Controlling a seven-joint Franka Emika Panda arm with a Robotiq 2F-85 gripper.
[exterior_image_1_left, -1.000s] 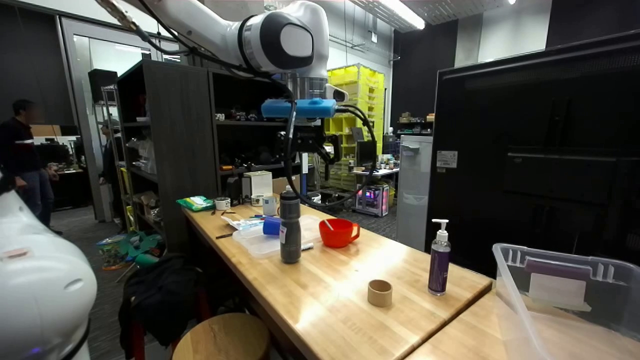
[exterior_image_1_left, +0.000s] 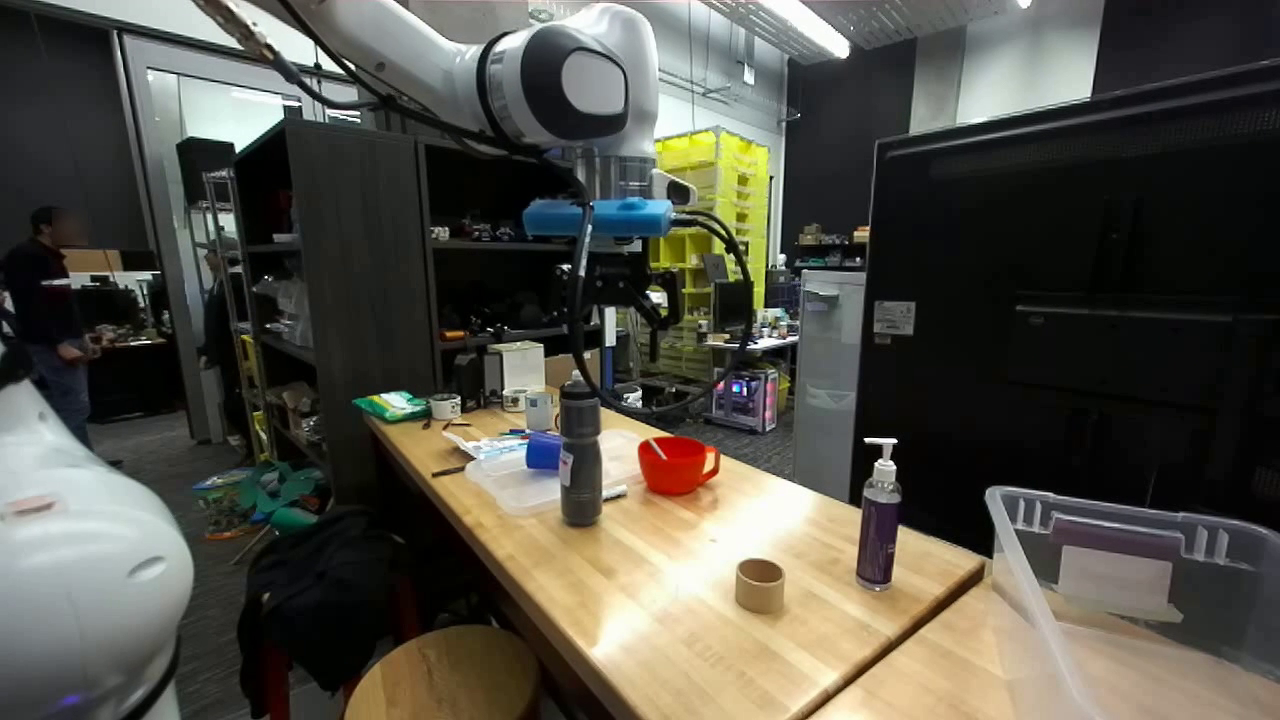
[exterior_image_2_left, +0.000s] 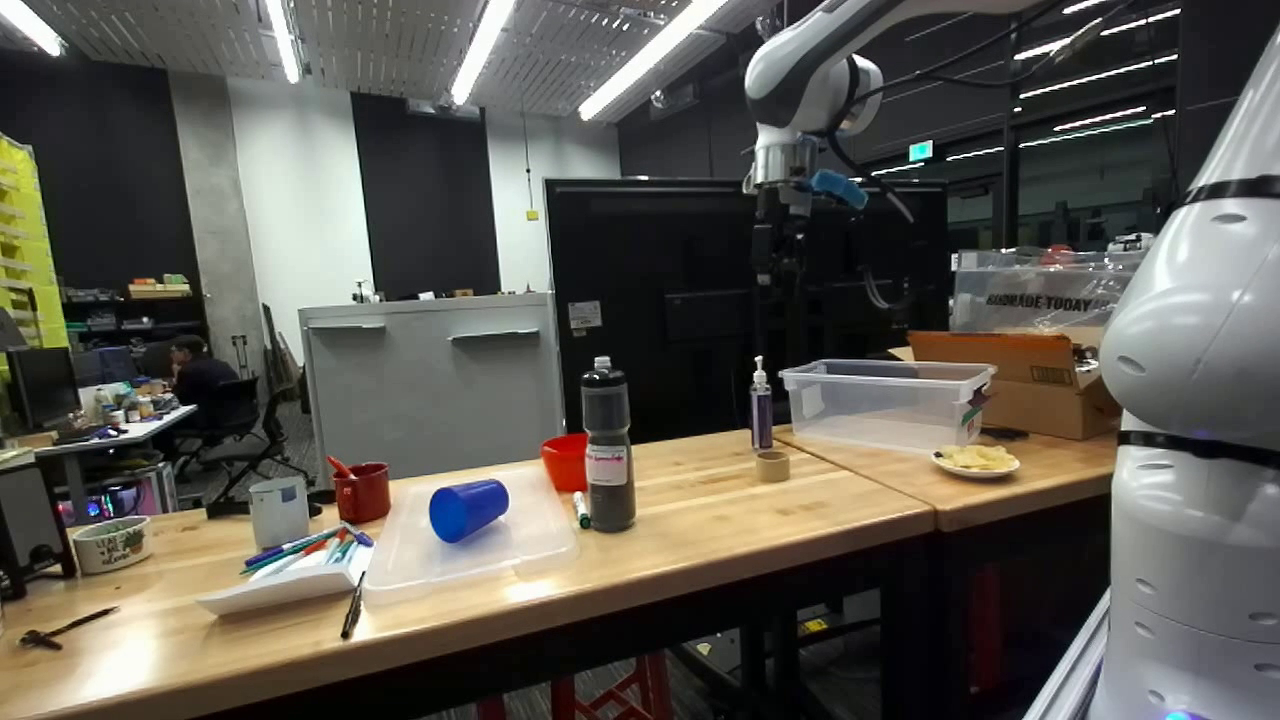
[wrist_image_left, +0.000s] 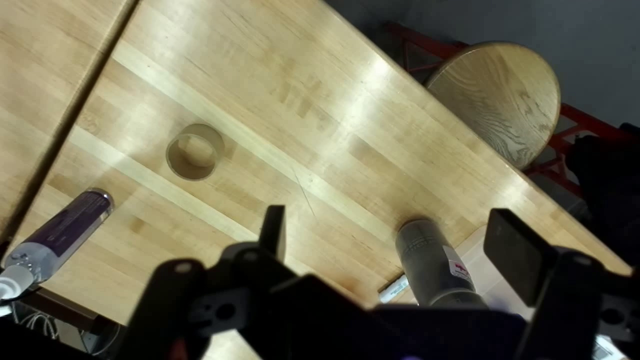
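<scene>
My gripper hangs high above the table, open, with its black fingers (wrist_image_left: 274, 233) wide apart and nothing held between them. Below it in the wrist view stands a dark grey bottle (wrist_image_left: 429, 261), nearer the right finger and well beneath it. In the same view a cardboard tape ring (wrist_image_left: 211, 139) rests on bare wood at upper left, and a purple pump bottle (wrist_image_left: 65, 231) is at the left edge. On a clear plastic lid (exterior_image_2_left: 408, 576) lies a blue cup (exterior_image_2_left: 469, 510), tipped on its side. A red cup (exterior_image_1_left: 678, 466) sits behind the grey bottle.
A clear empty-looking bin (exterior_image_2_left: 882, 406) stands past the table seam, beside a plate of yellow food (exterior_image_2_left: 974, 460). Pens (exterior_image_2_left: 300, 550), a dark red mug (exterior_image_2_left: 362, 492) and a white mug (exterior_image_2_left: 278, 512) crowd the far end. Around the tape ring the wood is free.
The arm, gripper and table objects look the same as a second ago. Only the person in the left background has shifted slightly.
</scene>
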